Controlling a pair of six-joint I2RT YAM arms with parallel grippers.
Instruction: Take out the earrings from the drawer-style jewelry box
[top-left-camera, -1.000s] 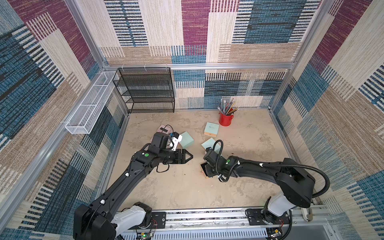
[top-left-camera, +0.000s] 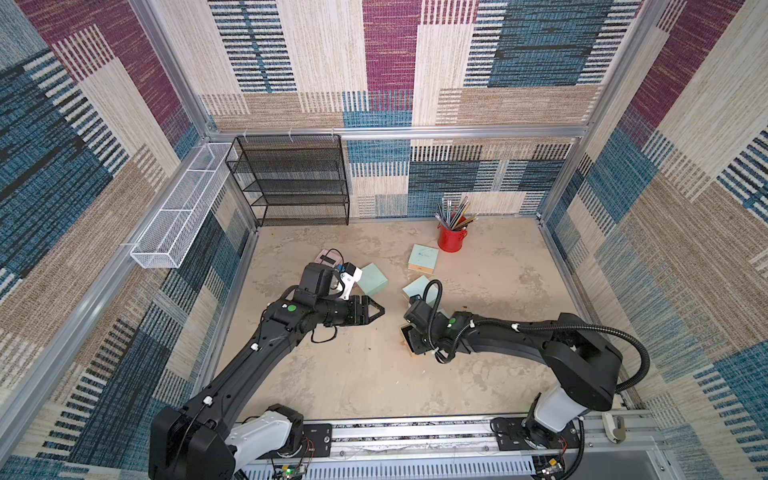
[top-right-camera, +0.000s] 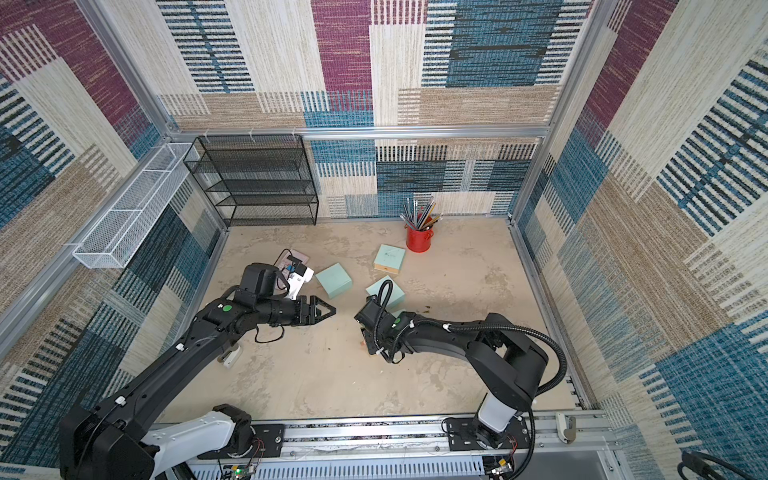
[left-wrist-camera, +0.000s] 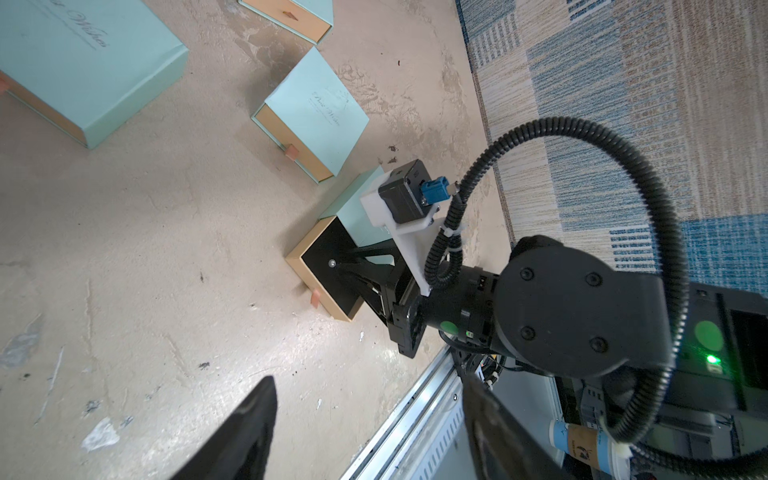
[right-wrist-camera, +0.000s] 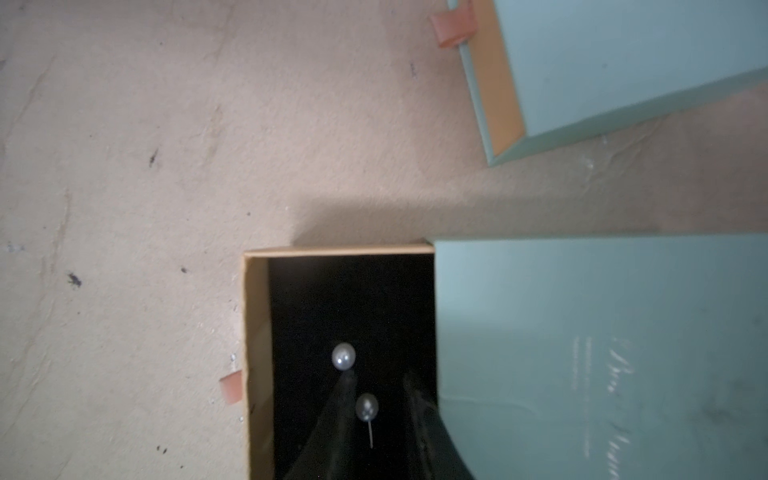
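In the right wrist view the mint jewelry box (right-wrist-camera: 592, 336) has its black-lined drawer (right-wrist-camera: 352, 296) pulled out. Inside are two pearl earrings: the upper pearl (right-wrist-camera: 343, 356) sits just beyond the tip of the left finger, and the lower pearl (right-wrist-camera: 367, 406), with a thin metal post, lies in the gap between the fingers. Around that lower one stands my right gripper, part open; contact with it cannot be made out. My left gripper is part open and empty, held over the table left of the box, apart from it.
Other mint boxes stand nearby: one right behind the open box (left-wrist-camera: 316, 112), one farther left (left-wrist-camera: 88, 56), one at the back (top-left-camera: 423, 257). A red cup of brushes (top-left-camera: 452, 237) is at the rear. The table's front left has a small whitish object on it.
The right arm has shifted very slightly and stays over the open drawer. The left arm has barely moved. The boxes keep their places.
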